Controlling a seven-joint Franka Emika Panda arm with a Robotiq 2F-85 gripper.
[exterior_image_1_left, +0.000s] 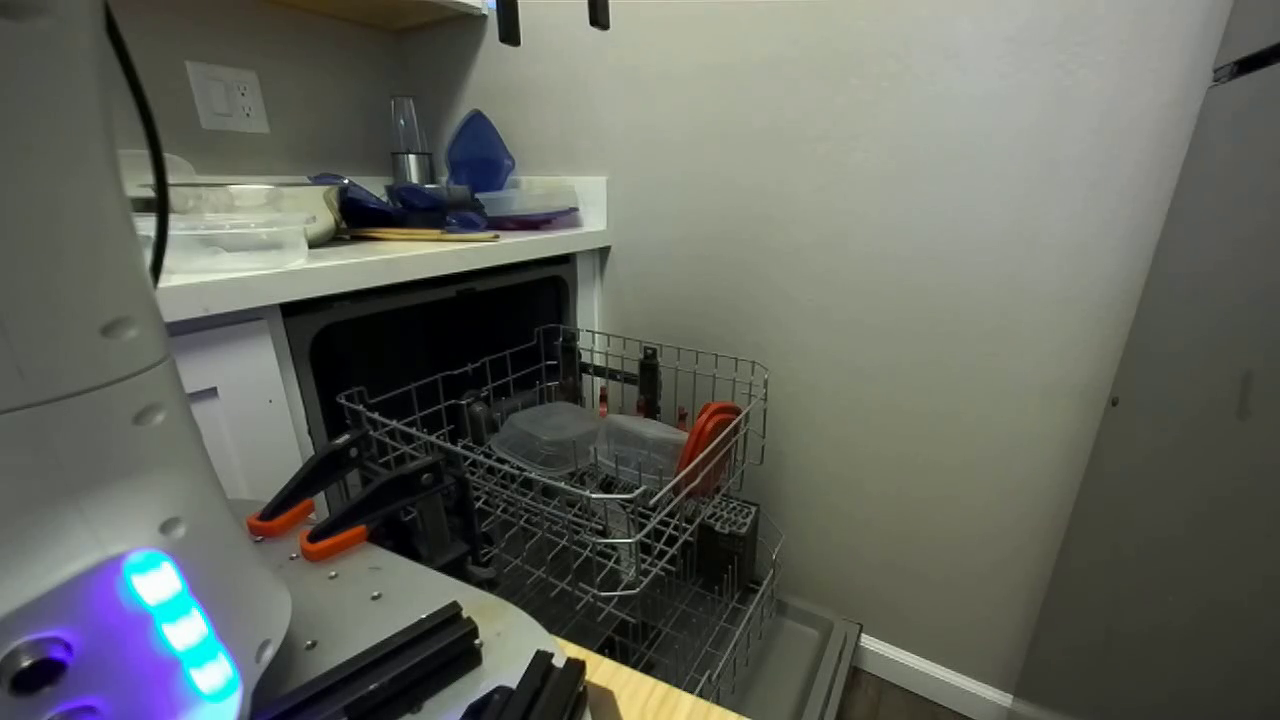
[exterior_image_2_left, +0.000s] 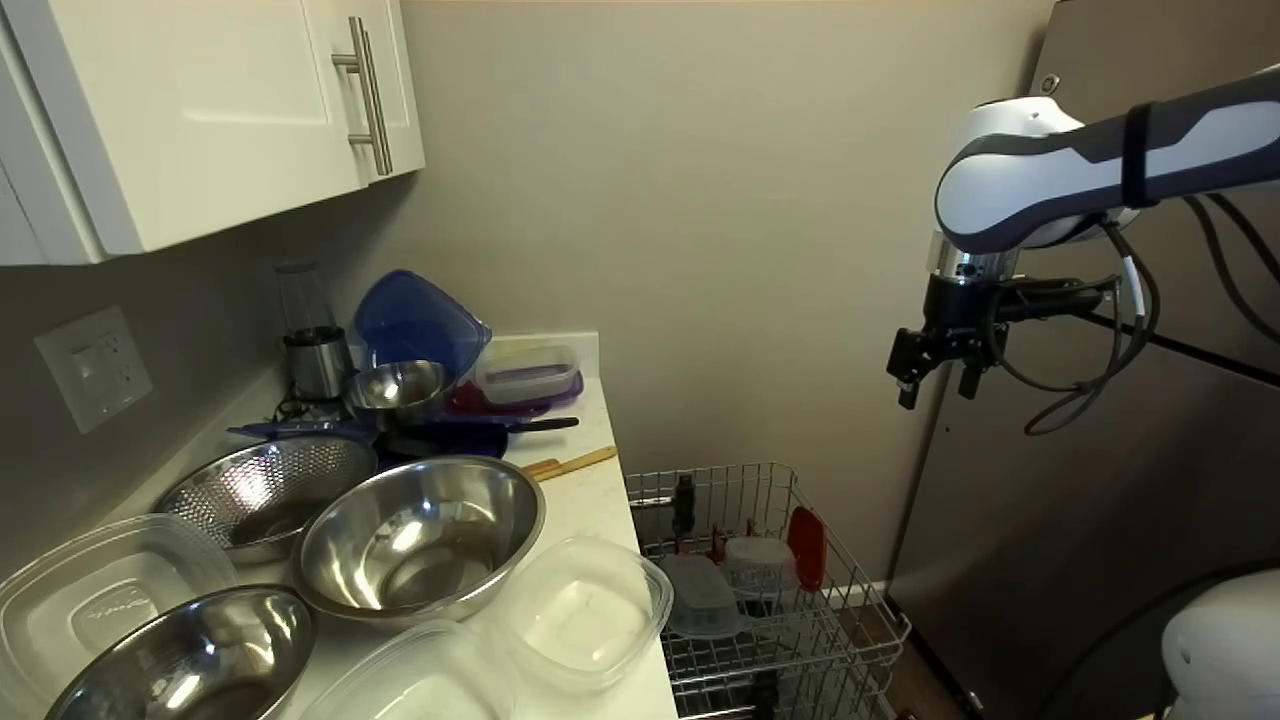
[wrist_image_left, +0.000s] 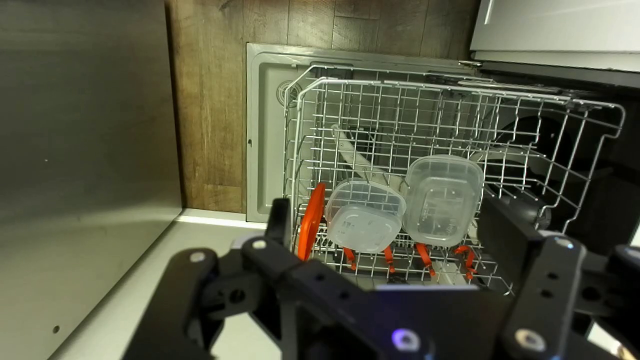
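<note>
High above the dishwasher, my gripper (exterior_image_2_left: 938, 386) hangs fingers down, with the wall and the edge of the steel fridge behind it. Its two fingertips also poke in at the top edge of the first exterior view, wide apart and empty. The wrist view looks down on the pulled-out upper rack (wrist_image_left: 378, 83). Two clear plastic containers lie in it: one larger (wrist_image_left: 442, 201), one smaller and tilted (wrist_image_left: 364, 228). A red dish (wrist_image_left: 310, 222) leans upright near the rack's end.
Steel bowls (exterior_image_2_left: 420, 540), a colander (exterior_image_2_left: 270, 492), clear containers (exterior_image_2_left: 584, 612) and blue kitchenware crowd the counter. Above it hangs a cabinet (exterior_image_2_left: 240, 108). A wall and a steel fridge (exterior_image_2_left: 1140, 504) bound the right side. Part of the upper rack is bare.
</note>
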